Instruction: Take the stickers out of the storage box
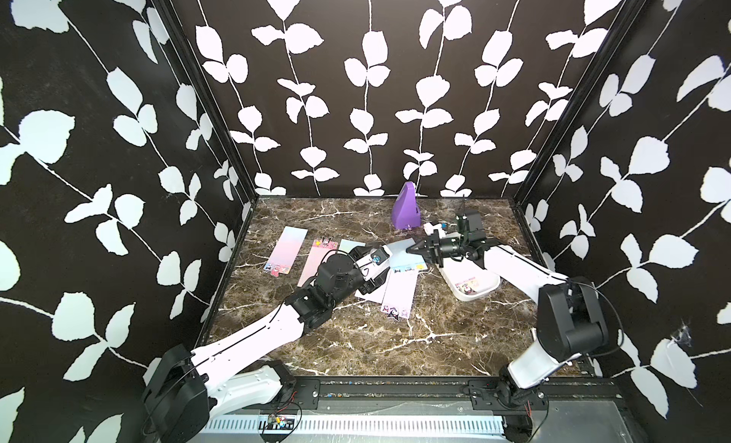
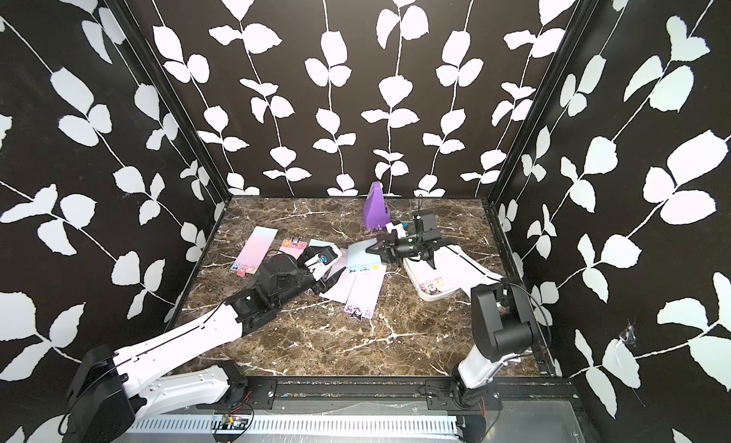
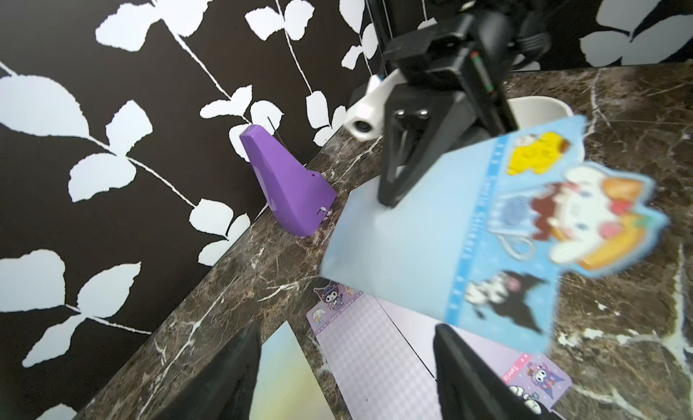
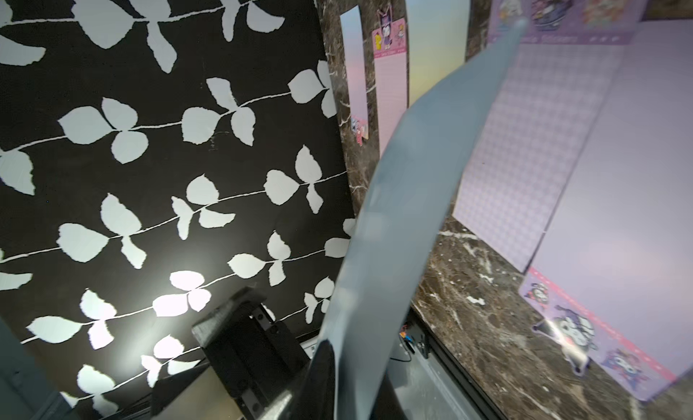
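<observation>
A light-blue sticker sheet with cartoon characters [image 3: 404, 246] hangs in the air, gripped by my right gripper over the middle of the table. My left gripper is open, below and facing that sheet, with nothing held. The white storage box [image 1: 464, 287] sits under the right arm, with printed sheets inside at its front. Several other sticker sheets lie on the table: a pink-blue one [image 1: 285, 248] at left, a yellow one [image 3: 288, 369], lilac ones [image 4: 606, 203] in the middle.
A purple triangular object [image 1: 405, 208] stands at the back centre, behind the sheets. The marble table [image 1: 365, 344] is clear along its front edge. Patterned walls enclose the sides and back.
</observation>
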